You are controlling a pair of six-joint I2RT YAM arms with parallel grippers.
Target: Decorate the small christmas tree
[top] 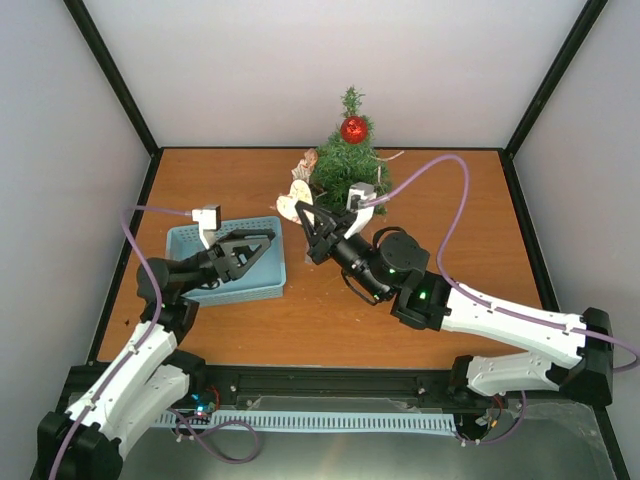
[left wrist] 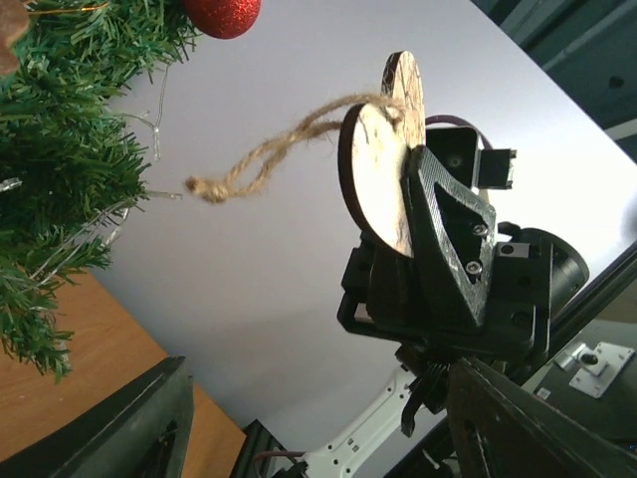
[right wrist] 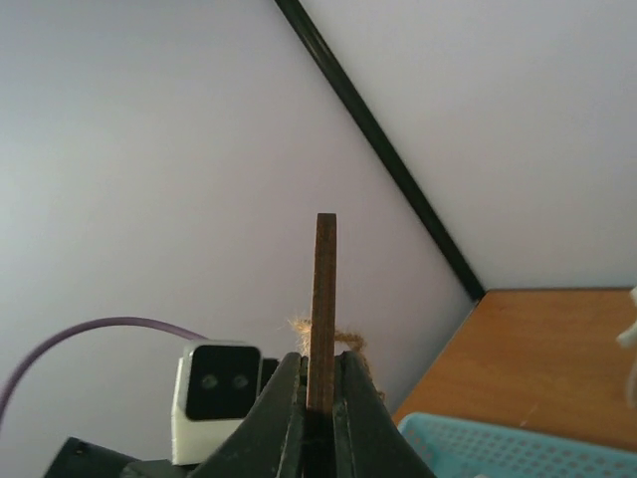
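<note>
The small green christmas tree (top: 345, 172) stands at the back middle of the table, with a red ball (top: 354, 129) near its top and a pale ornament (top: 304, 165) on its left side. My right gripper (top: 302, 212) is shut on a flat wooden heart (top: 292, 199), raised in front of the tree. A loop of twine (left wrist: 269, 154) hangs from the heart in the left wrist view. Edge-on, the heart (right wrist: 323, 299) stands upright between the right fingers in the right wrist view. My left gripper (top: 258, 254), open and empty, hovers over the blue basket (top: 235, 293).
The basket occupies the left of the table; the left arm hides part of its inside. Bare table (top: 470, 240) lies to the right of the tree. White walls enclose the back and sides.
</note>
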